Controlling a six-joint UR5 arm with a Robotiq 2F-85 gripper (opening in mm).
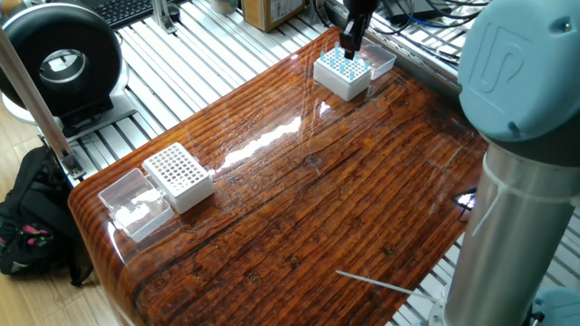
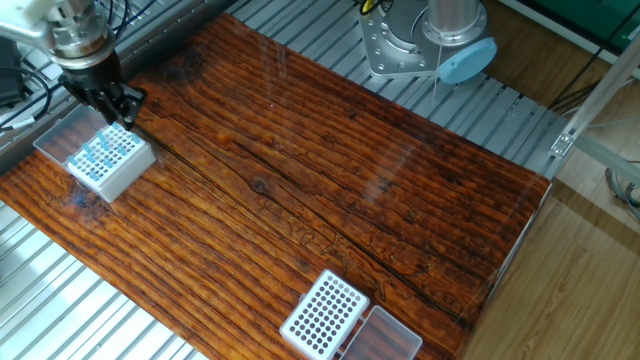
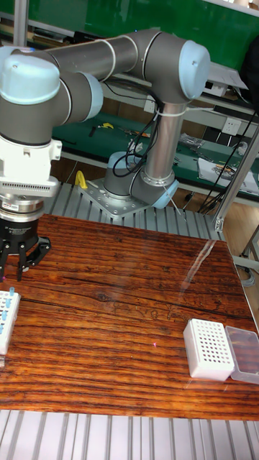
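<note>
A white rack of light-blue tubes (image 2: 110,155) stands at the far-left table corner in exterior view 2, its clear lid folded open behind it. Several blue tubes stick up from its holes. Over this rack, my black gripper (image 2: 124,118) points down; in exterior view 1 the gripper (image 1: 350,52) overlaps the rack's back edge. How far apart its fingers stand, and whether a tube is between them, cannot be made out. A second white rack (image 1: 179,176) sits near the opposite end, its holes showing no tubes, with an open clear lid (image 1: 136,206) beside it.
The glossy brown wooden table (image 2: 300,170) is bare between the two racks. My arm's base (image 3: 126,195) is bolted to slatted metal along one side. A cardboard box (image 1: 270,11) and cables (image 1: 435,18) lie beyond the table's far edge.
</note>
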